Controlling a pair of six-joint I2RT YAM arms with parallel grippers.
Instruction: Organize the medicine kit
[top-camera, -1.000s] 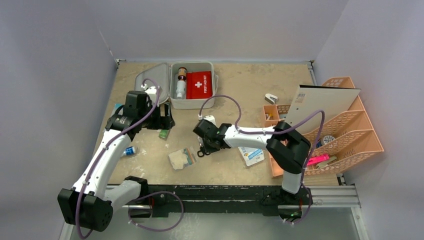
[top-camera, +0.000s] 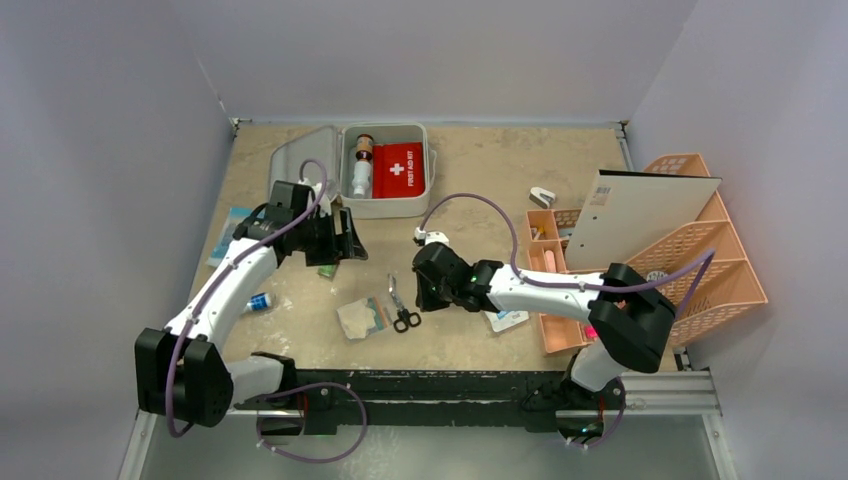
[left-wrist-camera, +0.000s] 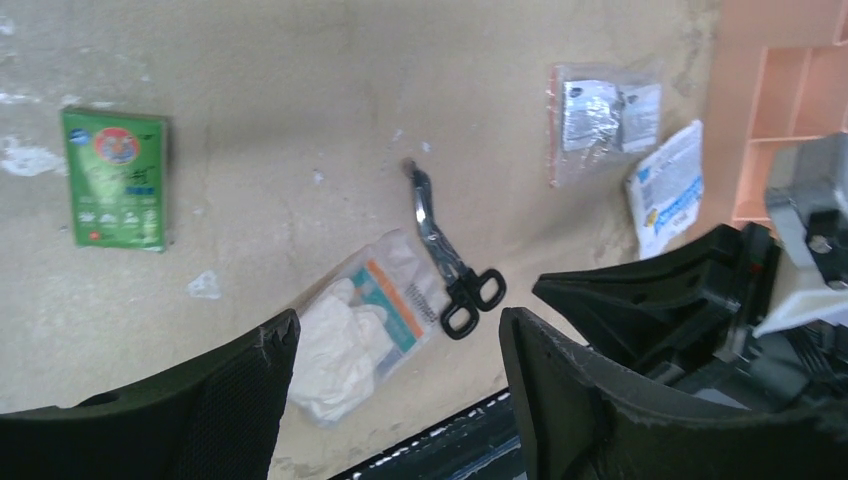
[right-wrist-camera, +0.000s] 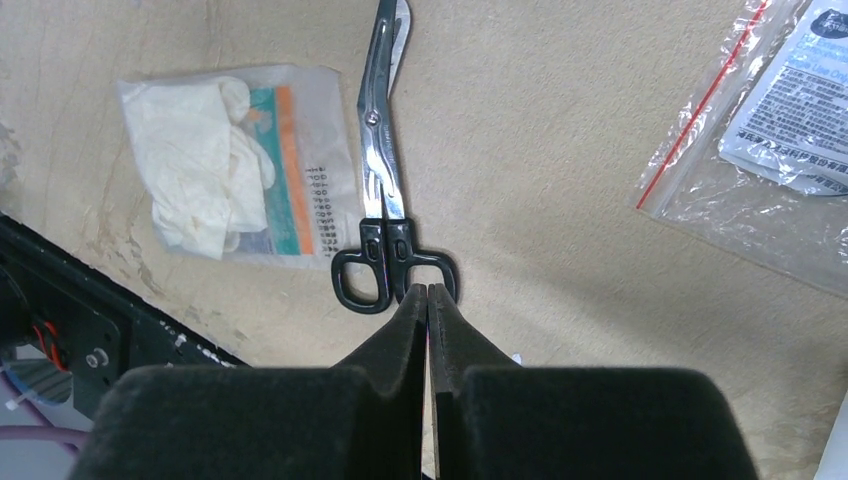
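Observation:
Black-handled scissors (right-wrist-camera: 385, 180) lie flat on the table, handles toward the front edge. My right gripper is shut with nothing between its fingers; it hangs above the table, just right of the scissors in the top view. My left gripper stands open and empty over the table's left part. Beneath it in its wrist view are a bag of white gloves (left-wrist-camera: 345, 335), beside the scissors, and a green packet (left-wrist-camera: 117, 180). The grey kit box (top-camera: 385, 209) at the back holds a red first aid pouch (top-camera: 398, 170) and bottles.
An orange organizer (top-camera: 690, 245) with a white board (top-camera: 640, 220) fills the right side. A zip bag of sachets (left-wrist-camera: 600, 115) and a white packet (left-wrist-camera: 668, 190) lie near it. A blue-white bottle (top-camera: 257, 302) lies at left. The table's back middle is clear.
The right gripper, shut throughout, has risen and shifted right, away from the scissors' handle. The left gripper has shifted right and stays open. The scissors stay lying on the table.

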